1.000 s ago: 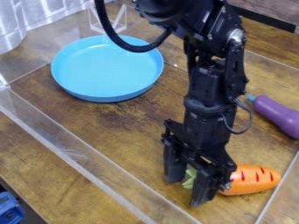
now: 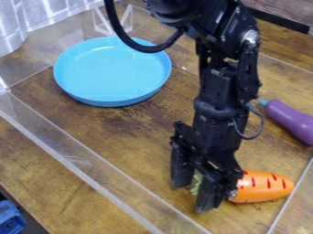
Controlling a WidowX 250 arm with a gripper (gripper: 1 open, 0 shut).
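My black gripper (image 2: 208, 183) is low over the wooden floor at the bottom right, around the leafy green top of an orange toy carrot (image 2: 261, 187). The carrot's body sticks out to the right of the fingers. The fingertips overlap the green part, and I cannot tell whether they are shut on it.
A blue plate (image 2: 112, 69) lies at the upper left. A purple eggplant (image 2: 288, 122) lies to the right of the arm. Clear plastic walls run along the left and bottom edges, with a small blue object (image 2: 7, 219) at the lower left corner. The left middle floor is clear.
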